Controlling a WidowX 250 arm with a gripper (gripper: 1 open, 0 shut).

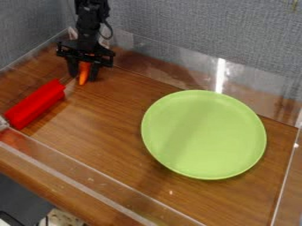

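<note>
The black gripper point(86, 60) is low over the back-left corner of the wooden table, around a small orange object point(84, 72) that looks like a carrot. Its fingers are dark and small, and whether they are shut on the orange object cannot be told. A red rectangular block point(35, 104) lies to the front left of the gripper, near the left edge. A large green plate point(203, 135) lies flat on the right part of the table.
Clear walls or strips point(221, 75) edge the table, with grey textured panels behind and to the left. The middle and front middle of the wooden surface point(118, 159) are bare.
</note>
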